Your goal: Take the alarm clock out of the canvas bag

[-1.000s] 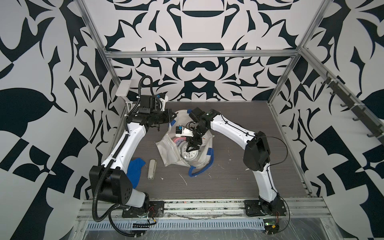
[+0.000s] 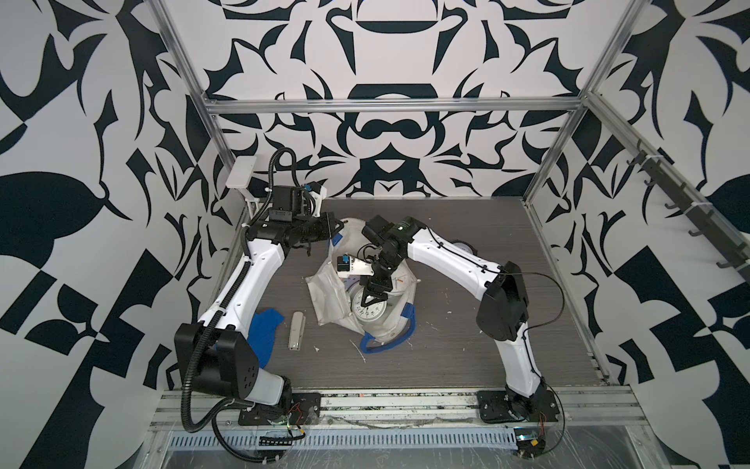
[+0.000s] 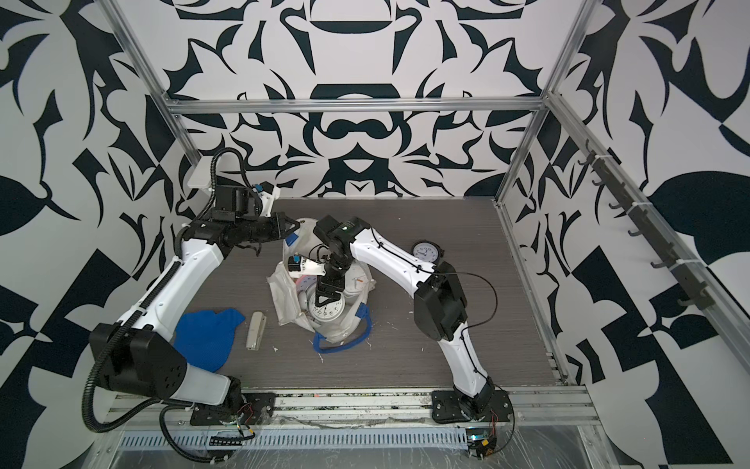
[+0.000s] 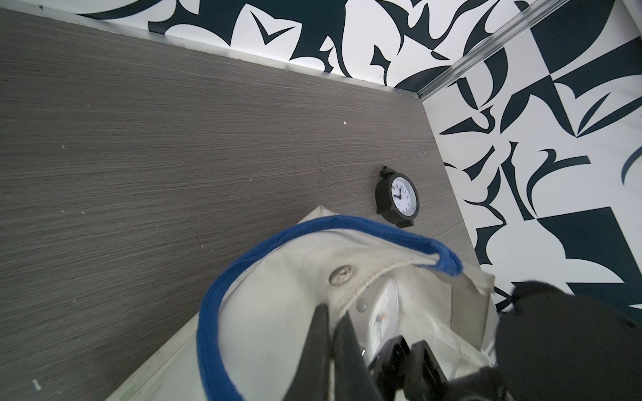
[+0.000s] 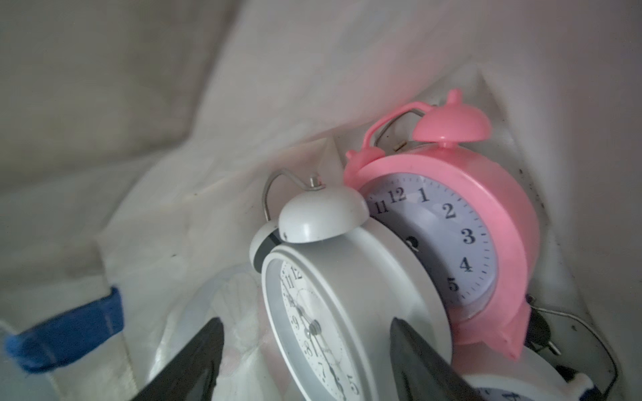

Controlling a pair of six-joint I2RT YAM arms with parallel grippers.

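The canvas bag lies open on the table, off-white with blue handles. In the left wrist view its rim runs between the closed fingers of my left gripper, which is shut on it. Inside the bag, a white twin-bell alarm clock leans against a pink alarm clock, with part of another white clock at the lower right. My right gripper is inside the bag mouth, its fingers apart, one on each side of the leaning white clock; contact cannot be judged.
A black round clock lies on its back on the table to the right of the bag. A blue cloth and a pale slim object lie to the left. The table's right side is mostly clear.
My right gripper has shifted slightly toward the near left. The clock face under it and the bag's near side with its blue handle have moved a little nearer. The left arm stayed still.
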